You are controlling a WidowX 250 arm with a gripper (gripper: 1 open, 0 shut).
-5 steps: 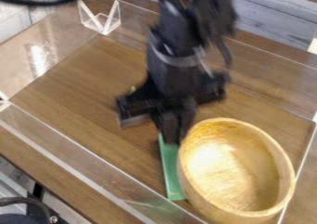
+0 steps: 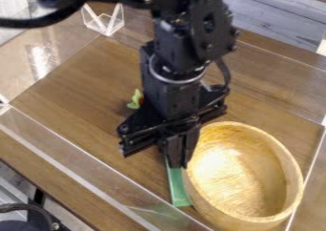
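My black gripper [image 2: 178,147] points down just at the left rim of a wooden bowl [image 2: 254,178], its fingertips low over a green strip [image 2: 178,192] that lies along the bowl's left side. The gripper looks shut, with nothing visible between its fingers, though the tips are small in this view. A small green object [image 2: 135,99] shows behind the gripper's left side, partly hidden.
The wooden board [image 2: 76,101] is clear to the left. Transparent walls border it, with a clear plastic piece [image 2: 105,20] at the back left. A pale slatted surface lies beyond the back edge.
The gripper has moved slightly down, its tips lower beside the bowl. The small green object behind it now shows. The bowl and green strip have not visibly moved.
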